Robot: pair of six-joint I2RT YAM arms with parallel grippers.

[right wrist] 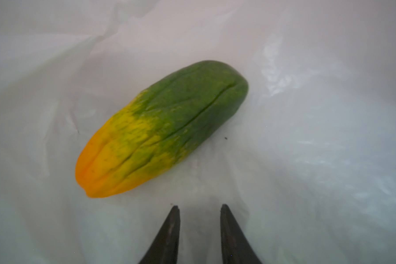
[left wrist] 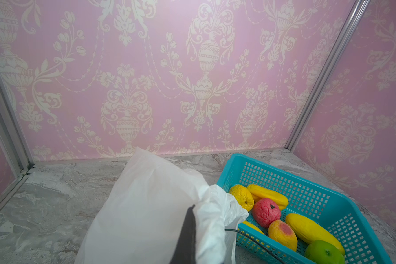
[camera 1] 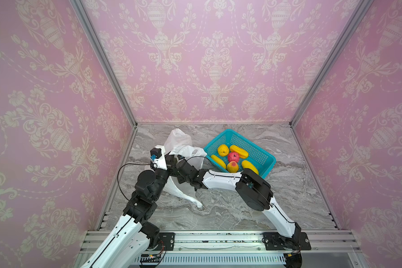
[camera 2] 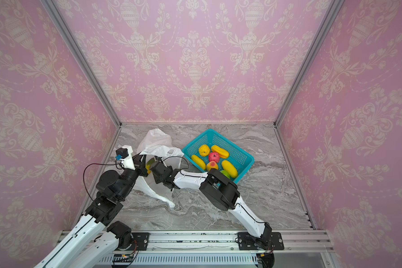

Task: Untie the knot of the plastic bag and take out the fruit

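The white plastic bag (camera 1: pixel 176 138) lies open-mouthed on the left of the table, a loose strip of it trailing toward the front. My left gripper is shut on the bag's edge, with white film gathered against its fingers. In the right wrist view, a green and yellow papaya (right wrist: pixel 162 132) rests on the bag's film. My right gripper faces it from inside the bag. Its fingertips are apart, short of the papaya, with nothing between them. From above, the arms hide most of the bag's mouth.
A teal basket (camera 1: pixel 265 156) beside the bag holds several fruits, among them a red fruit (left wrist: pixel 266 213), a peach (left wrist: pixel 282 235) and a green apple (left wrist: pixel 324 253). The right forearm passes by the basket's front corner. The table's right side (camera 1: pixel 294 187) is clear.
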